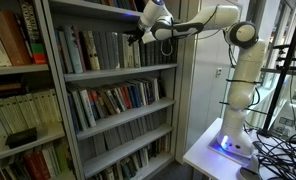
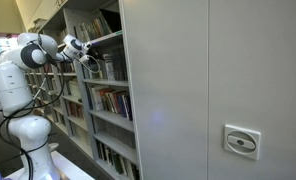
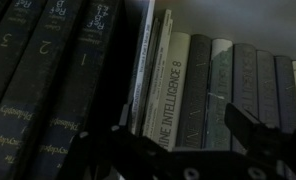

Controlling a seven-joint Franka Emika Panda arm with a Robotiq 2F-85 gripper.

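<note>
My gripper is open in front of a row of upright books, with nothing visible between its fingers. In the wrist view, a pale book marked "Machine Intelligence 8" (image 3: 170,92) stands between the two dark fingers' directions, beside a dark grey book (image 3: 195,92) and a greenish one (image 3: 219,90). Thick black encyclopedia volumes (image 3: 80,85) fill the left side. From outside, the gripper (image 1: 137,40) is raised high at the upper part of the bookcase. Whether the fingertips touch any spine is unclear.
Grey shelf boards (image 1: 118,121) carry more books below. A white table (image 1: 210,158) bears the arm's base (image 1: 237,137), with loose black cables (image 1: 280,155) at the right. A plain light panel (image 2: 168,90) stands beside the bookcase.
</note>
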